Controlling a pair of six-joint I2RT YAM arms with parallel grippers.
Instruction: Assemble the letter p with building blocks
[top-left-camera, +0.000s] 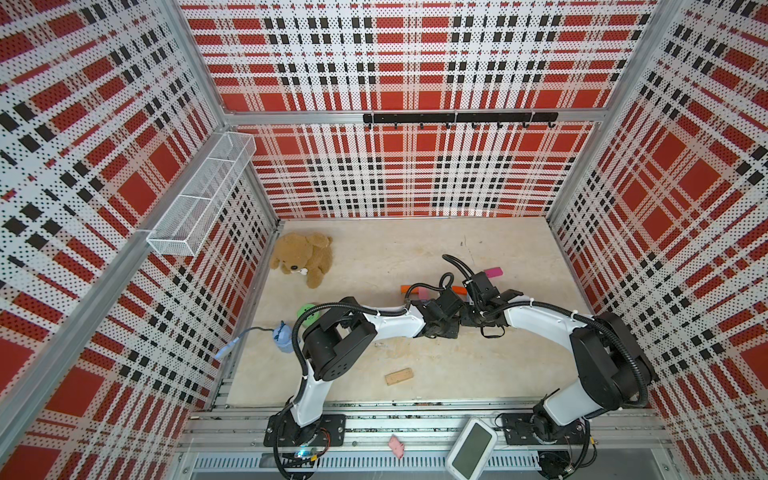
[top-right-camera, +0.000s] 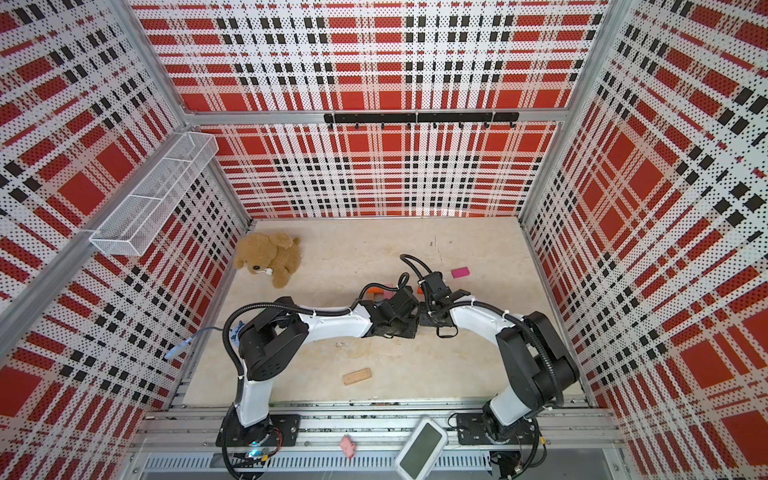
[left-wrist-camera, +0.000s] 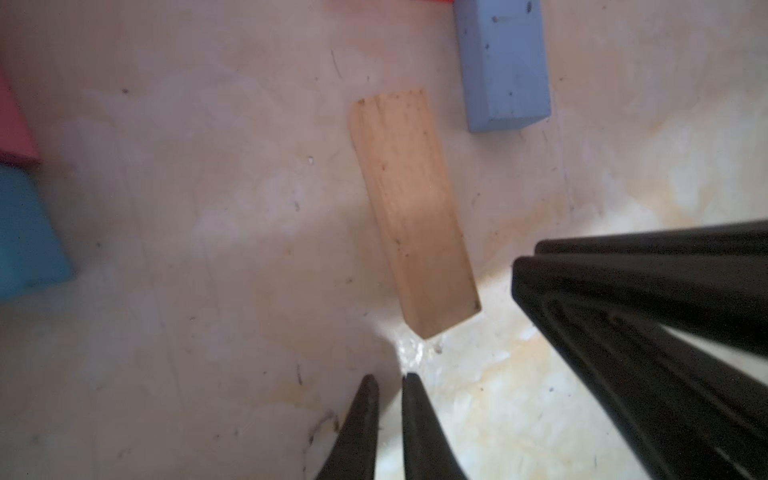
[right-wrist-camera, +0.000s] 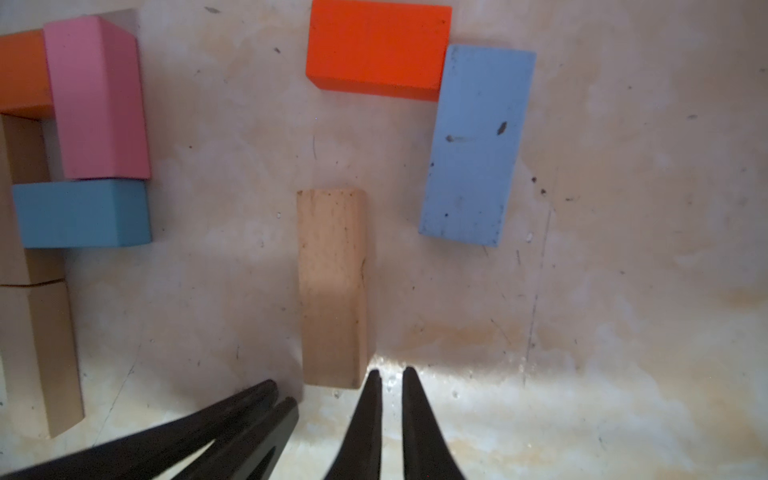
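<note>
In the right wrist view, two wooden blocks (right-wrist-camera: 44, 360) stand end to end in a column at the left. An orange block (right-wrist-camera: 24, 72), a pink block (right-wrist-camera: 92, 104) and a teal block (right-wrist-camera: 76, 214) form a loop beside the column's upper part. Apart from it lies a loose wooden block (right-wrist-camera: 332, 288), with a red-orange block (right-wrist-camera: 380, 48) and a blue block (right-wrist-camera: 480, 144) touching each other further off. My right gripper is shut just off the loose block's near end, nothing visible between its tips. My left gripper is likewise shut near that end.
The two grippers stand close together, hiding most blocks from above. A magenta block (top-right-camera: 460, 272) lies behind the right arm, and another wooden block (top-left-camera: 398, 376) near the front. A teddy bear (top-left-camera: 302, 256) sits at the back left. The back middle is clear.
</note>
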